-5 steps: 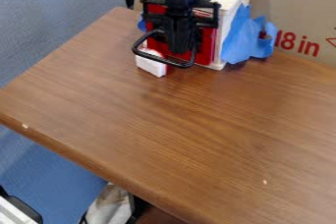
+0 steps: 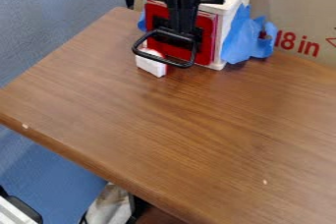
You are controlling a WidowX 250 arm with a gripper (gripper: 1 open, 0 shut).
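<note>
A white box with a red front (image 2: 205,54) stands at the back of the wooden table (image 2: 171,149), with blue tape (image 2: 247,39) on its side. The black gripper (image 2: 168,33) is in front of the red face, by a black loop-shaped bar that reaches down in front. A small white block (image 2: 149,65) sits low at the box's front left. Whether the gripper's fingers are open or shut, and on what, cannot be seen clearly.
A cardboard panel (image 2: 301,12) with red print stands behind at the right. A blue padded surface (image 2: 53,31) lies left of the table. The front and middle of the tabletop are clear.
The black gripper has shifted slightly upward over the last second. The box and white block look unchanged.
</note>
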